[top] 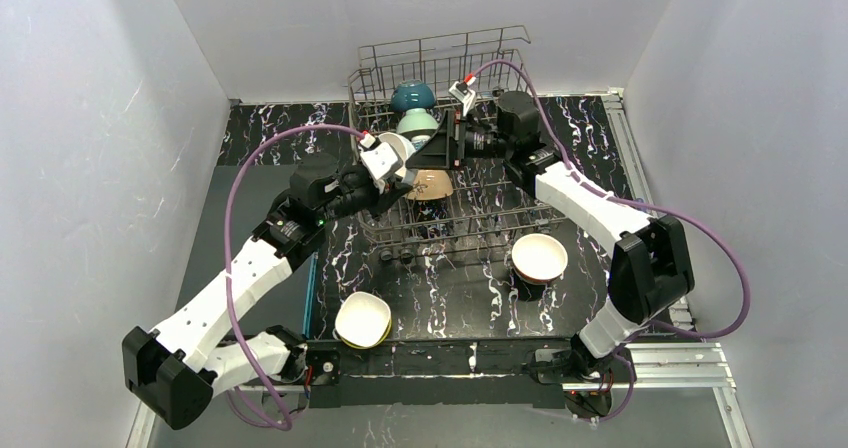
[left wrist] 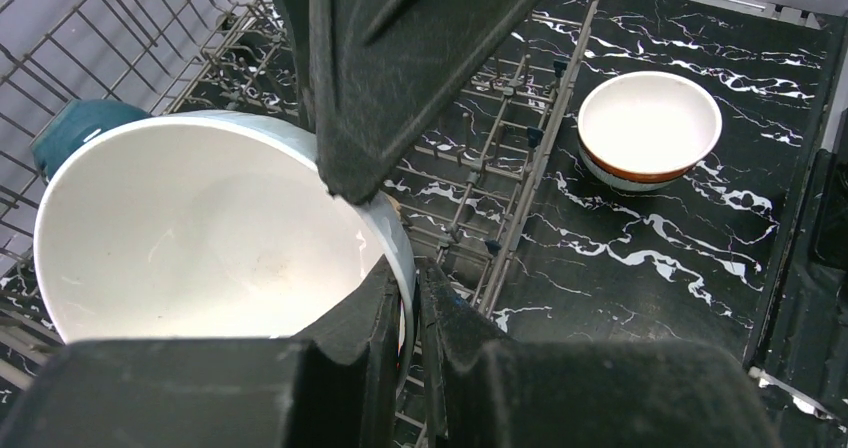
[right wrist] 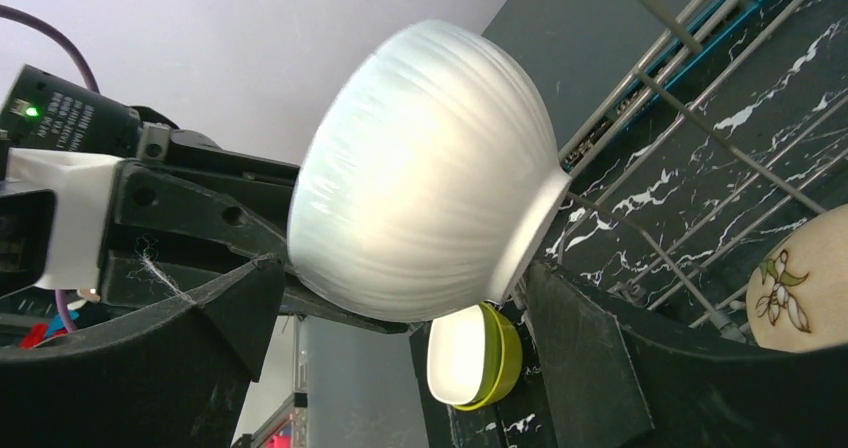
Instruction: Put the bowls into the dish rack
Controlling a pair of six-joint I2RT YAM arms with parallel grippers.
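A white bowl (left wrist: 200, 228) is held above the dish rack (top: 490, 208), with my left gripper shut on its rim. It is tipped on its side, its pale outer wall (right wrist: 430, 178) turned to the right wrist camera. My right gripper stands open at the bowl, which shows between and beyond its fingers; whether they touch it I cannot tell. In the left wrist view, one dark right fingertip (left wrist: 355, 158) overlaps the bowl's rim. In the rack stand a blue bowl (top: 411, 95), a green bowl (top: 417, 122) and a tan bowl (top: 430, 185).
On the marble counter, stacked bowls (top: 540, 257) sit front right of the rack, and squarish white and yellow bowls (top: 363, 319) sit front left. The rack's right part looks empty. Both arms meet closely over its left part.
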